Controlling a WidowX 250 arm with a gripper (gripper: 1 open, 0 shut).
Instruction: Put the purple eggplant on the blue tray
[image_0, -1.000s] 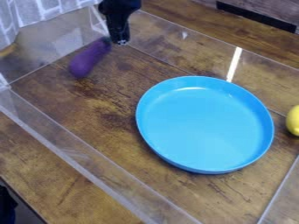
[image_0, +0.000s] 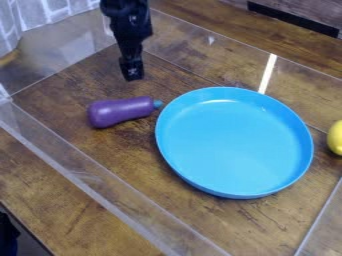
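Note:
The purple eggplant (image_0: 124, 112) lies on the wooden table just left of the blue tray (image_0: 234, 176), outside its rim. Its teal-blue stem end points right and comes close to the tray's upper left edge. My dark gripper (image_0: 131, 69) reaches in from the top of the view, beyond the eggplant and apart from it. Nothing shows in its grasp. Only one fingertip stands out clearly, so how far apart the fingers are is unclear. The tray is empty.
A yellow object (image_0: 335, 138) is cut off by the right edge, near the tray. A clear low wall (image_0: 100, 178) runs along the left and front. Bare wood lies between gripper and tray.
The eggplant has moved down the view toward the tray, away from the gripper, and turned from steeply slanted to nearly sideways. The gripper has shifted slightly lower.

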